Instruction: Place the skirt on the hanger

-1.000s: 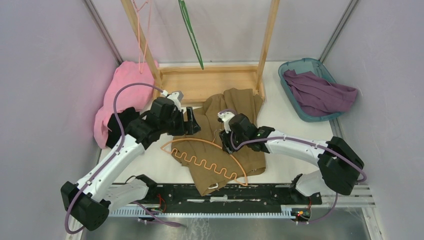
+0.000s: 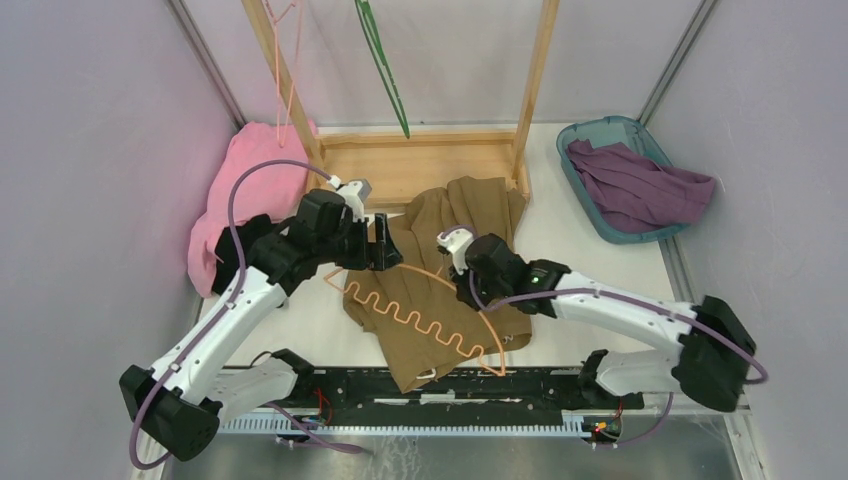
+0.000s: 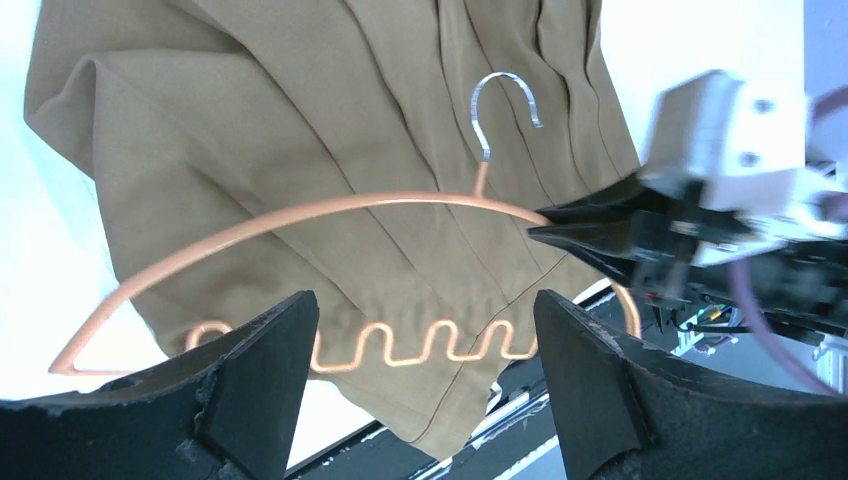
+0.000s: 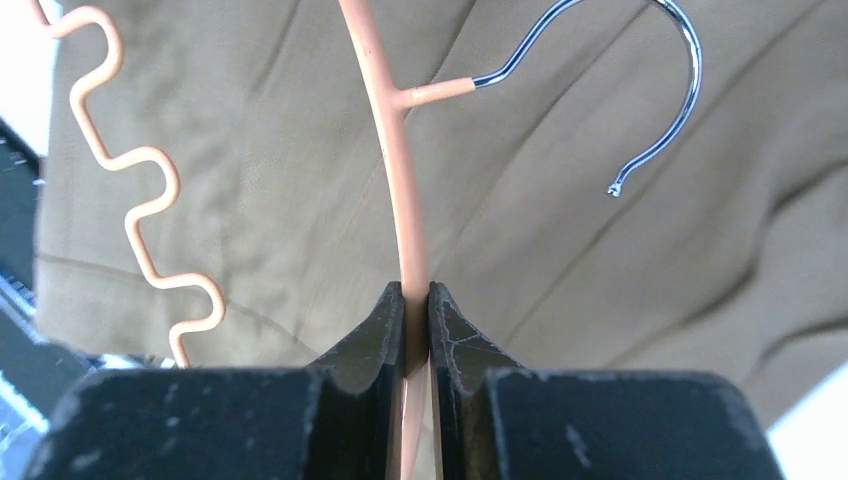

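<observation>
The olive-brown skirt [image 2: 420, 350] [image 3: 260, 110] [image 4: 600, 250] lies rumpled on the white table. Over it is the salmon hanger [image 3: 330, 206] [image 4: 385, 110], with a wavy lower bar and metal hook. My right gripper [image 2: 462, 275] is shut on the hanger's arched bar, right of the hook as the left wrist view shows. My left gripper [image 2: 385, 243] stands open above the hanger's other half, nothing between its fingers.
A wooden rack [image 2: 420, 140] stands at the back, with green and pink hangers above. Pink and black cloths [image 2: 255, 160] lie at left; a teal bin [image 2: 610, 228] with purple cloth sits at right.
My right gripper has shut on the hanger and moved slightly right, the hanger shifting with it toward the right and up off its earlier place. The left arm is nearly still.
</observation>
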